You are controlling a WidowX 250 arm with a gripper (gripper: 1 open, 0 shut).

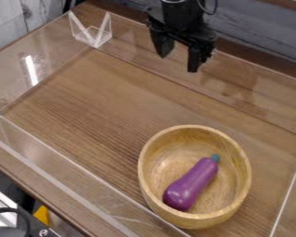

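A purple eggplant point(191, 183) with a small green stem lies in a tan bowl point(155, 176) at the lower right of the wooden table. My dark gripper point(181, 51) is open at the top centre, above the back of the table and far from the bowl, with nothing visible between its fingers.
The table point(82, 120) is bare across its middle and left. A clear plastic piece point(92, 30) stands at the back left corner. Raised edges bound the table at the back. A black cable point(8, 213) shows at the lower left.
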